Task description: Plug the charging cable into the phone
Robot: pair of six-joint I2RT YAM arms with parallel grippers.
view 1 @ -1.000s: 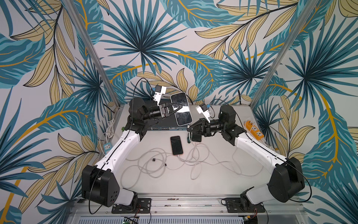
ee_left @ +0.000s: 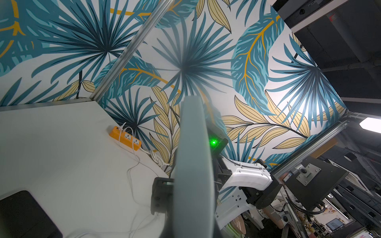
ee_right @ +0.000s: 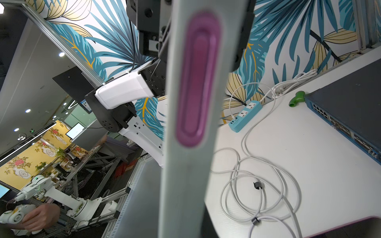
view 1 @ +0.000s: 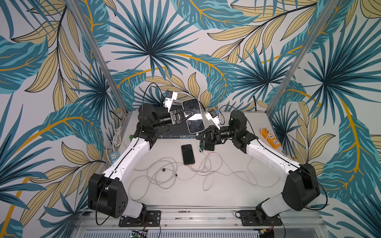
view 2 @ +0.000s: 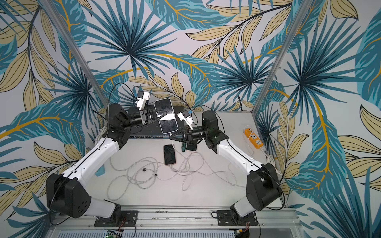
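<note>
A dark-screened phone (view 1: 194, 126) hangs upright above the table, its upper end leaning left. My left gripper (view 1: 188, 115) is shut on its left edge. Just below the phone's lower end, my right gripper (view 1: 198, 136) has its fingers together. From the loops on the table, a white charging cable (view 2: 174, 147) rises towards those right fingertips. The plug is too small and covered to make out, so whether it touches the phone's port cannot be told. In both wrist views a blurred grey strip (ee_left: 193, 166) fills the middle and hides the fingertips.
Under the arms lies another phone (view 1: 188, 154), with white cable loops (view 1: 160, 174) spread around it. Behind stands a flat dark switch box (ee_right: 349, 107). An orange power strip (view 1: 270, 138) is at right, a blue one (ee_right: 245, 115) at left.
My right gripper has shifted slightly left, closer to the phone's lower end. The left gripper and the phone have stayed almost still.
</note>
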